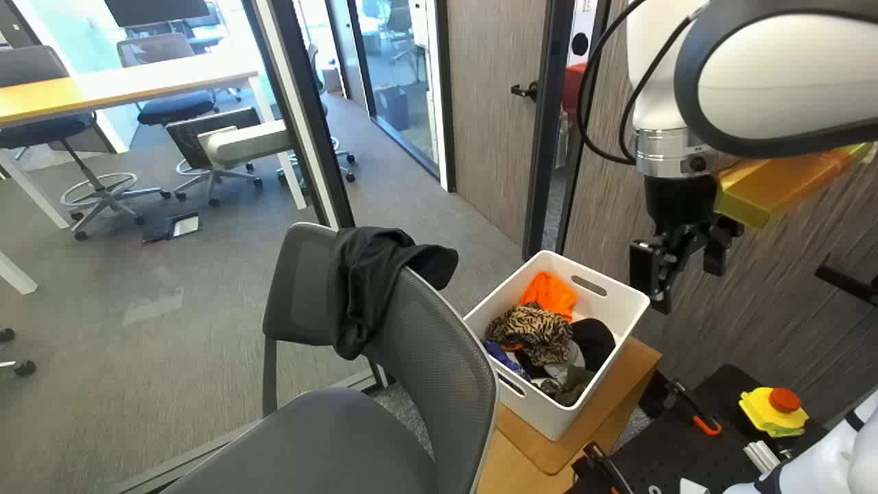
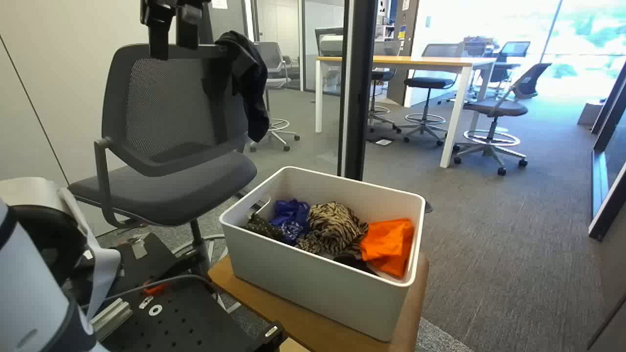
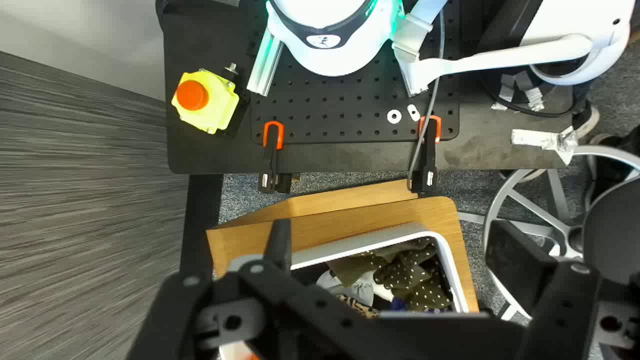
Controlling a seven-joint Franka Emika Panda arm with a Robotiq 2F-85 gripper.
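Note:
High over a white bin [image 1: 553, 421], my gripper [image 1: 687, 284] stands open with nothing between its fingers. In the wrist view the gripper has its fingers spread wide above the bin. Inside the bin lie an orange cloth [image 2: 387, 243], a tiger-striped cloth [image 2: 335, 226], a blue cloth [image 2: 290, 217] and a dark dotted cloth [image 3: 414, 276]. A black piece [image 1: 594, 342] rests along one side. Over the chair's back hangs a black garment [image 1: 366, 284], well away from the gripper.
The bin sits on a wooden stand [image 2: 293, 314] beside the robot's black table [image 3: 360, 157]. A grey chair [image 1: 428, 354] stands close to the bin. A yellow emergency-stop box [image 3: 207, 101] and clamps are on the table. A wood-grain wall [image 3: 90, 210] borders one side.

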